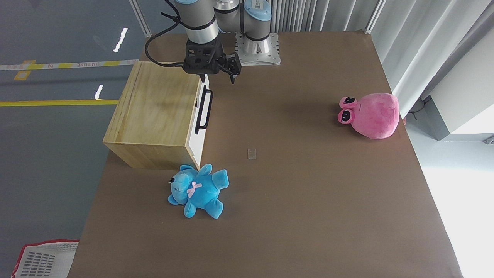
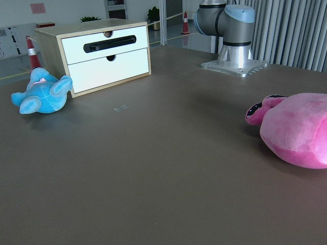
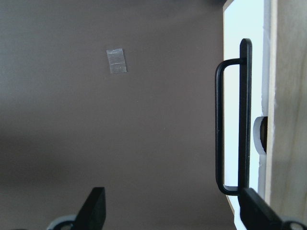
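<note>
My gripper [image 1: 217,78] hangs above the back end of the wooden drawer box [image 1: 153,106], fingers apart and empty. In the wrist view the open fingers [image 3: 96,211] sit at the bottom, with the black handle [image 3: 219,124] of the white drawer front just ahead on the right. The box's two drawers [image 2: 107,71] look shut in the left view. A blue teddy bear [image 1: 203,190] lies beside the box's front end; a pink plush toy [image 1: 373,116] lies near the table's right edge.
The brown table [image 1: 301,208] is clear between the toys and in the foreground. A small clear patch [image 3: 116,61] is on its surface. The robot base [image 1: 259,55] stands at the back; a red-rimmed basket [image 1: 46,259] is below the table at front left.
</note>
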